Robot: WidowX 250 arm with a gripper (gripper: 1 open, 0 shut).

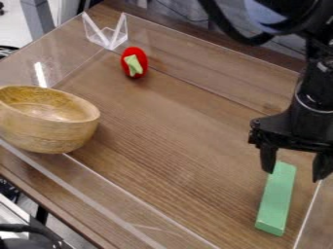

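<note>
My black gripper [294, 158] is at the right, pointing down with its fingers apart, just above the far end of a green bar [275, 202] that lies lengthwise on the wooden table [156, 175]. The far end of the green bar shows between the fingers.
A yellow wooden bowl [39, 119] sits at the left. A red object with a green piece on it [135, 62] stands at the upper left, near a clear white-edged container [107, 31]. The middle of the table is clear.
</note>
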